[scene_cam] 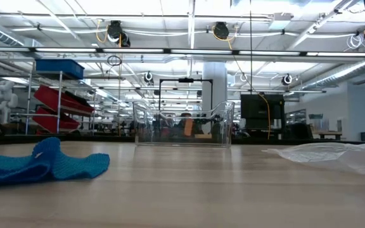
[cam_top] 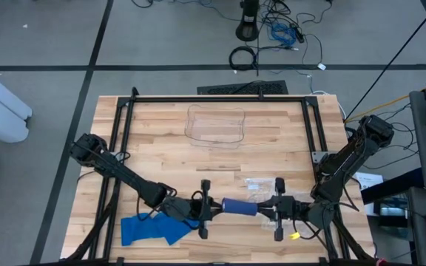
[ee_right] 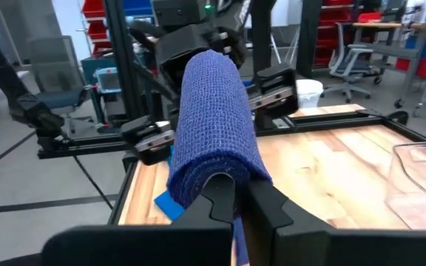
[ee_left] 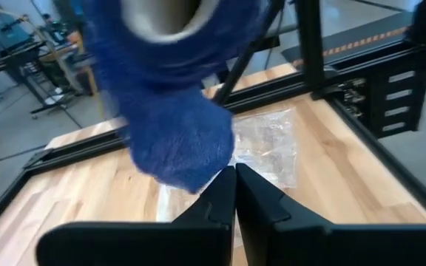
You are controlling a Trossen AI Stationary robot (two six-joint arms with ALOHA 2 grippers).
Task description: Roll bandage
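Observation:
The rolled blue bandage [cam_top: 239, 207] is held sideways between the two arms, above the front of the table. My right gripper is shut on one end of it, with fingertips at the roll's core. At the opposite end, my left gripper is shut with nothing between its fingers. In the left wrist view, the bandage roll [ee_left: 180, 137] looms blurred above and beyond those closed tips, a flap hanging down. A flat piece of brighter blue cloth [cam_top: 143, 230] lies under the left arm; whether it joins the roll cannot be told.
Toward the back of the table stands a clear bin [cam_top: 214, 127]. Crumpled clear plastic [scene_cam: 341, 155] lies at the right, partly beneath the right gripper. Black frame bars [cam_top: 198, 99] border the table. The wood between bin and arms is mostly bare.

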